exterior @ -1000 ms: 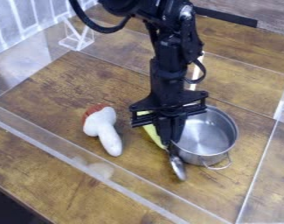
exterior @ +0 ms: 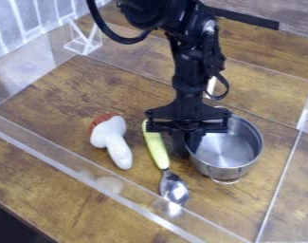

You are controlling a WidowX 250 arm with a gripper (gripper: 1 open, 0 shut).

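Observation:
The black gripper (exterior: 188, 128) is low over the left side of a metal pot (exterior: 229, 152), its fingers shut as far as shows; whether anything is between its fingertips is hidden. A spoon with a pale yellow-green handle (exterior: 157, 149) and silver bowl (exterior: 172, 190) lies just left of the pot, its upper end close to the gripper. A white mushroom-like object with a red top (exterior: 118, 148) lies further left.
The wooden table (exterior: 55, 95) is mostly clear at the left and back. A clear barrier (exterior: 81, 188) runs along the front. A small pale object is partly hidden behind the arm.
The gripper has moved slightly right and down toward the pot. The spoon, partly covered earlier, now shows more and sits a little further left. The pot has shifted slightly.

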